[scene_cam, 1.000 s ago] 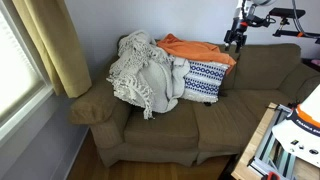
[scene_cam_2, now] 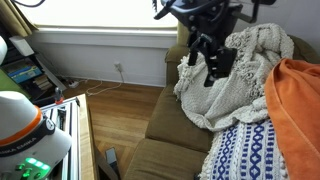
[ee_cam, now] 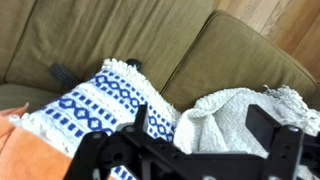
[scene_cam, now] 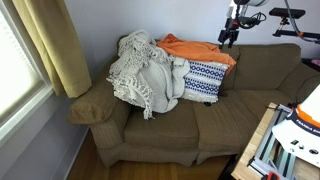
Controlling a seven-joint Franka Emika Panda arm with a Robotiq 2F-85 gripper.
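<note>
My gripper is open, its dark fingers [ee_cam: 262,125] spread wide with nothing held between them. It hangs above the brown couch [scene_cam_2: 165,160], over the blankets and pillow in the wrist view. A white knitted blanket [scene_cam: 150,75] is heaped on the couch's left part. Beside it a blue-and-white fringed pillow [scene_cam: 204,80] leans against the backrest. An orange blanket [scene_cam: 195,49] drapes over the backrest above the pillow. In exterior view 2, the gripper [scene_cam_2: 208,68] crosses in front of the white blanket [scene_cam_2: 215,98].
A wooden table [scene_cam: 255,145] carries the arm's base at the right. The couch's seat cushions [scene_cam: 225,122] are bare in front of the pillow. A window [scene_cam: 15,65] and yellow curtain [scene_cam: 55,45] are at the left.
The couch, blankets and pillow look unmoved.
</note>
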